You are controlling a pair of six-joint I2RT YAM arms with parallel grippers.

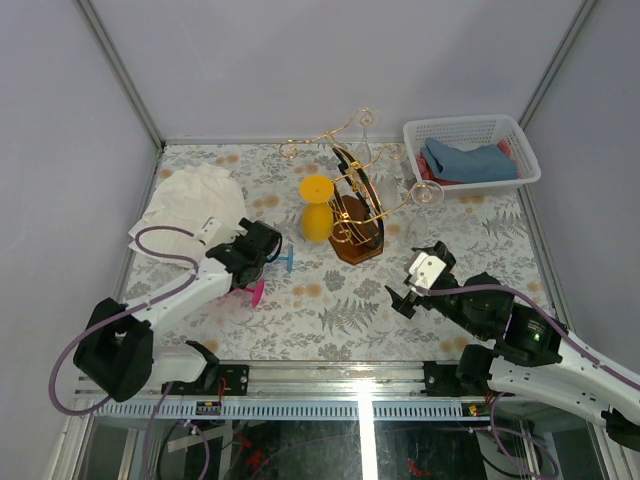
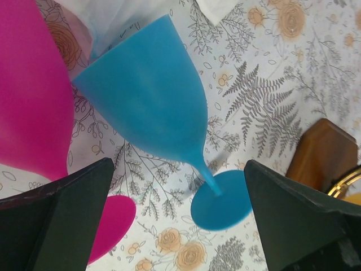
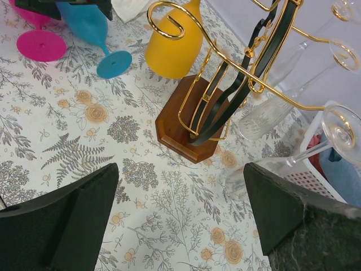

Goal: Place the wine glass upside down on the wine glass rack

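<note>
A blue wine glass (image 2: 155,93) lies on its side on the patterned cloth, its round base (image 2: 231,206) toward the rack. Over it hangs my left gripper, open, the blue stem in view between its fingers but not touched. A pink glass (image 2: 31,96) lies beside the blue one, partly behind the left finger. The gold rack (image 1: 360,205) on a wooden base (image 3: 183,121) carries a yellow glass (image 1: 317,210) upside down and several clear glasses (image 3: 265,116). My right gripper is open and empty over bare cloth, in front of the rack.
A white basket (image 1: 470,130) with blue and red cloths stands at the back right. A crumpled white cloth (image 1: 190,205) lies at the left. The front middle of the table is free; the rack's gold arms reach outward.
</note>
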